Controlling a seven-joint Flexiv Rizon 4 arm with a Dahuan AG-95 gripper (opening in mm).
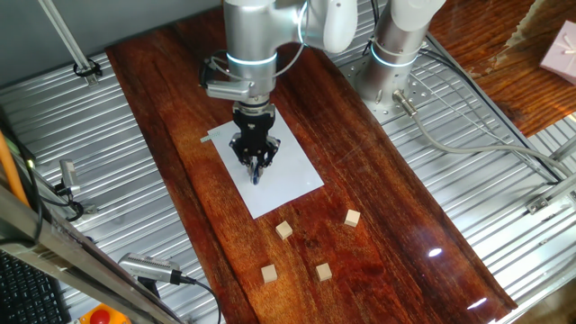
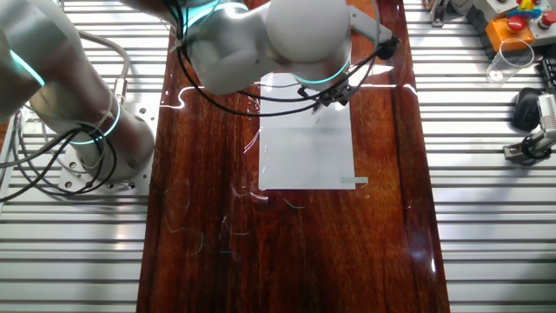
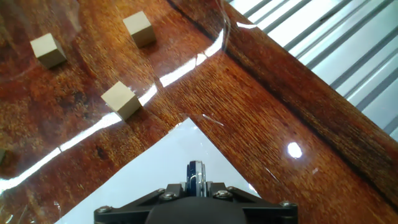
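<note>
My gripper (image 1: 256, 163) is over the white sheet of paper (image 1: 286, 171), pointing down, shut on a slim dark blue and silvery object that looks like a pen (image 3: 196, 177). In the wrist view the pen-like object stands up between the black fingers, in front of the paper (image 3: 168, 163). Whether its lower end touches the sheet cannot be told. Exterior view 2 has the arm covering most of the gripper, with part of the paper (image 2: 306, 156) showing below. No mark on the paper can be made out.
Several pale wooden cubes lie apart on the brown table (image 1: 180, 171), among them one cube (image 1: 284, 229) close to the paper's corner and another cube (image 1: 352, 217) to its right. A small patterned strip (image 2: 354, 180) sits at the paper's edge. The table with several wooden cubes on it surrounds the sheet.
</note>
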